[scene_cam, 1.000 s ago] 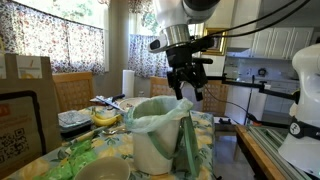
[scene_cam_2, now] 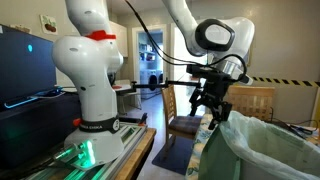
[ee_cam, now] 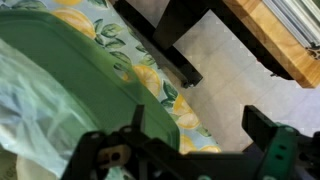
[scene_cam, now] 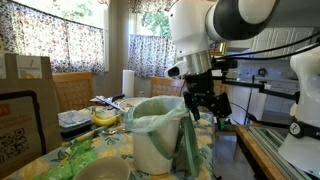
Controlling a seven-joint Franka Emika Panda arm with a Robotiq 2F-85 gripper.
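Note:
My gripper [scene_cam: 205, 103] is open and empty, hanging near the rim of a white bin [scene_cam: 152, 152] on the table. A translucent plastic bag [scene_cam: 158, 118] lines that bin and folds over its rim. Against the bin's near right side leans a dark green panel [scene_cam: 190, 150], perhaps its lid. In the wrist view the green panel [ee_cam: 90, 85] spreads across the left, the crumpled bag [ee_cam: 35, 115] beside it. The two dark fingers [ee_cam: 137, 120] stand wide apart at the bottom of that view, with floor visible beyond the gap.
A lemon-patterned cloth [ee_cam: 150, 78] covers the table. Left of the bin are a green packet [scene_cam: 75, 158], a pale round container [scene_cam: 103, 169] and a cardboard box [scene_cam: 18, 130]. A wooden-edged surface [scene_cam: 265, 152] lies to the right, across a gap.
In exterior view 1 the arm has come closer to the camera, and the gripper has lowered slightly beside the bin's right rim. The bin, bag and green panel look unmoved.

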